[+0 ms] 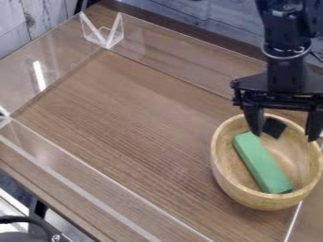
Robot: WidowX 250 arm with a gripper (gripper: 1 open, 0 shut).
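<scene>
A black robot gripper (282, 123) reaches down from the top right over a wooden bowl (229, 180) at the lower right, its fingers apart above the back of the bowl. Inside the bowl lie a green rectangular block (263, 163) and, behind it, a small dark object (273, 129), partly between the fingers.
The wooden table (113, 123) is bare across the left and middle. A clear plastic holder (104, 30) stands at the back left. A black cable or ring (18, 227) shows at the lower left corner.
</scene>
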